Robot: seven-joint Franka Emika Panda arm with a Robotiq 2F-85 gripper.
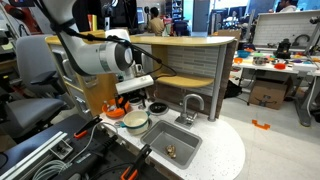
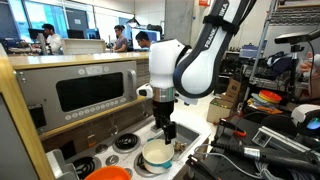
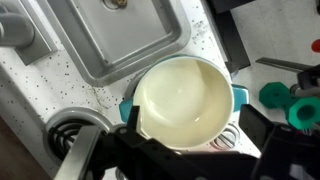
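A pot (image 3: 185, 95) with a cream inside and teal handles lies below my gripper in the wrist view. My gripper is open, its two dark fingers apart over the near part of the pot, with nothing held between them. From the side, the pot (image 1: 136, 120) stands on the counter left of the sink, and the gripper (image 1: 132, 102) hangs above it. The second exterior view also has the gripper (image 2: 167, 128) over the pot (image 2: 158, 152), pointing down. How the pot's underside rests is hidden.
The sink (image 1: 175, 140) lies to the pot's right, with small items in it and a faucet (image 1: 192, 104) behind. An orange bowl (image 2: 108, 174) sits close by. Stove burners (image 2: 127, 142) are behind the pot. Bare white counter (image 1: 222, 150) extends at the right.
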